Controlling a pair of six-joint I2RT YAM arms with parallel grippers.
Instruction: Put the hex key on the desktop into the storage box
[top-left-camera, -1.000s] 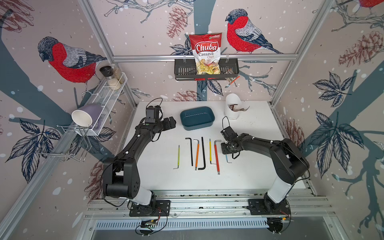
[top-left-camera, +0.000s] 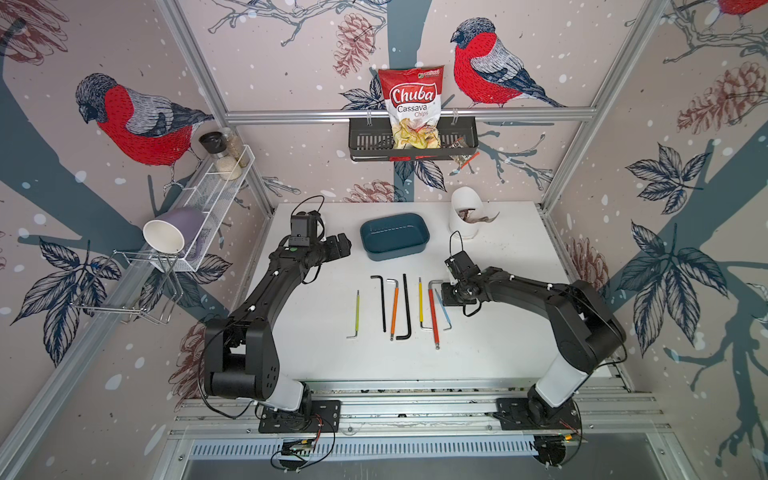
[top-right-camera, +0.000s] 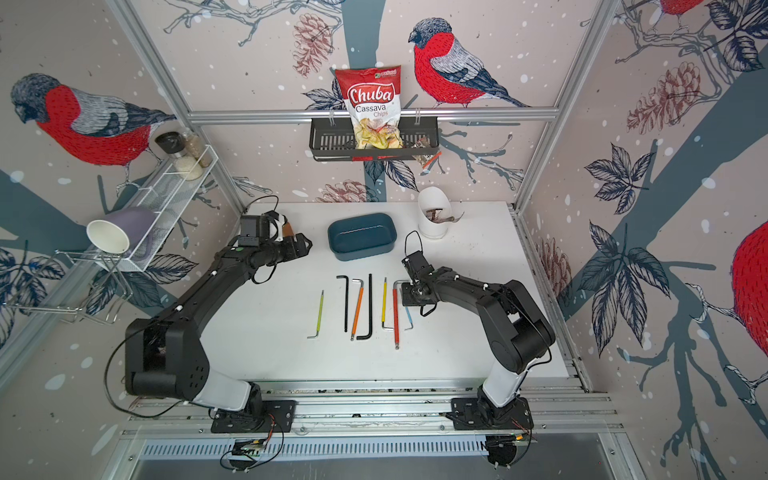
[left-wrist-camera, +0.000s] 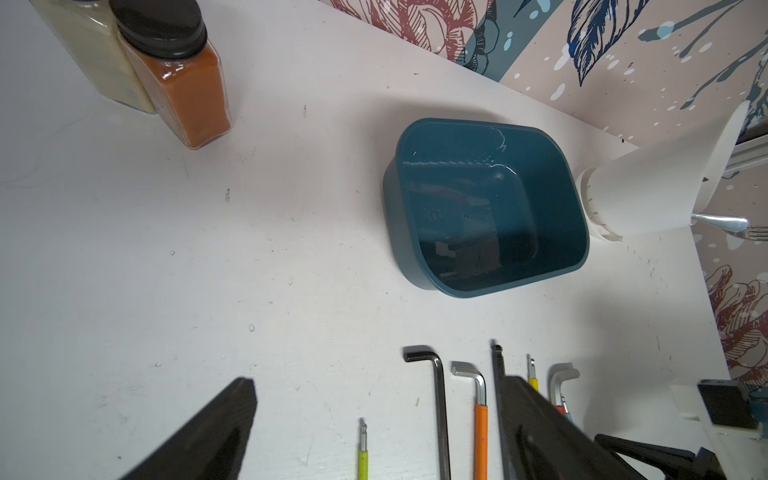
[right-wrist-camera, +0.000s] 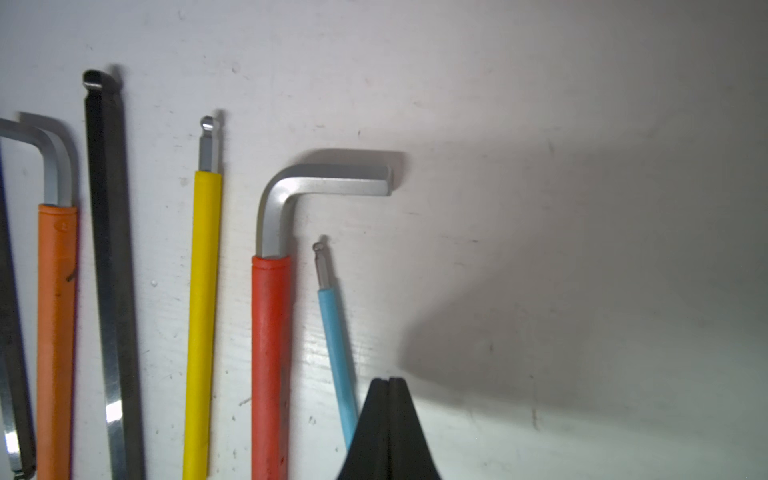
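Several hex keys lie in a row on the white desktop: green (top-left-camera: 357, 312), black (top-left-camera: 382, 304), orange (top-left-camera: 394, 312), yellow (right-wrist-camera: 204, 304), red (right-wrist-camera: 270, 344) and light blue (right-wrist-camera: 337, 352) among them. The empty teal storage box (top-left-camera: 394, 248) stands behind them. My right gripper is shut, nothing between its fingers, over the desk beside the blue key's lower part. My left gripper (top-left-camera: 340, 246) hangs open and empty at the left, with the box and keys ahead in its wrist view.
A white holder with cutlery (top-left-camera: 464, 224) stands right of the box. Two spice jars (left-wrist-camera: 188, 96) stand at the back left. A wire rack (top-left-camera: 208, 200) is on the left wall, and a shelf (top-left-camera: 360, 140) with chips hangs at the back. The front left desk is clear.
My right gripper has shifted very slightly, and more of the blue hex key shows beside it in the top left view. Its fingers closed just to the right of the blue key and missed it. The left arm is essentially still.
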